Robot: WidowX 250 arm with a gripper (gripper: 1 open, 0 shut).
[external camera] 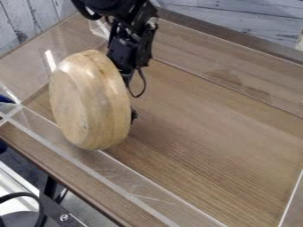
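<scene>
A round wooden bowl or disc [85, 97] stands nearly on edge in the left half of the view, its broad face turned to the left. The black robot arm [124, 35] reaches down from the top to behind it. The gripper is hidden behind the wooden piece; a small dark part shows at its right edge, and whether the fingers touch or hold it cannot be made out.
The wooden table [207, 124] is clear across its middle and right. Clear plastic edging runs along the left and near edges. A corner of the clear plastic edging sits at the back left, beside the arm. A plank wall stands behind.
</scene>
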